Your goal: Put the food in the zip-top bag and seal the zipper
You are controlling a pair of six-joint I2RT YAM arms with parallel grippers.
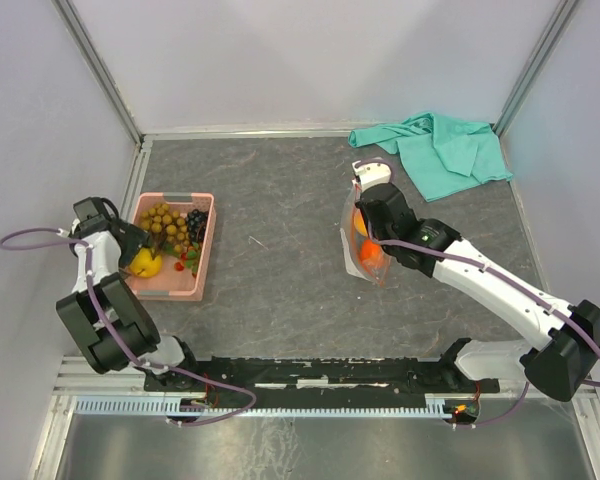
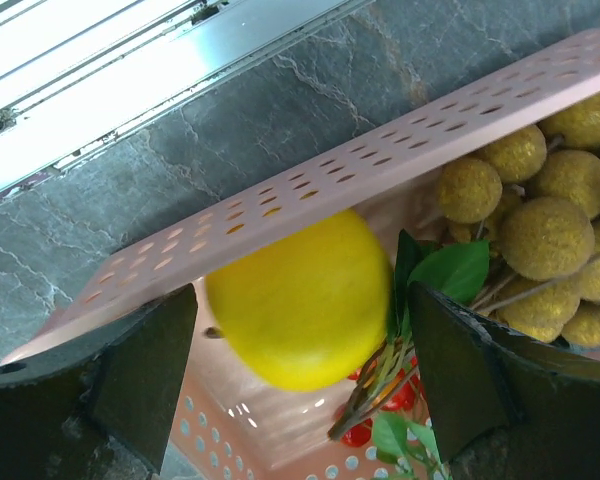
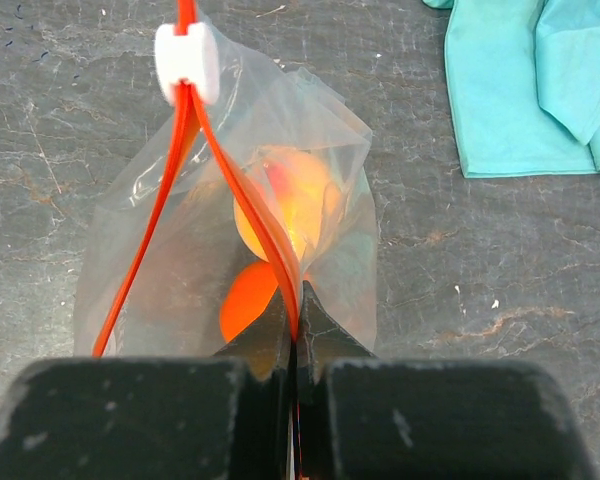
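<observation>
A yellow round fruit (image 2: 305,300) rests in the pink basket (image 1: 172,296), close by its perforated side wall. My left gripper is over the basket, fingers parted on either side of this fruit; whether they touch it I cannot tell. On the right, the clear zip top bag stands with its orange-edged mouth spread. Inside it are a yellow-red fruit (image 3: 285,205) and an orange one (image 3: 246,300). My right gripper is shut on the bag's orange edge. A white slider (image 3: 187,65) sits at the bag's far end.
Brown round fruits (image 2: 548,225), dark grapes (image 1: 197,222) and small red fruits with leaves (image 1: 188,262) share the basket. A teal cloth (image 1: 440,155) lies at the back right. The middle of the table is clear.
</observation>
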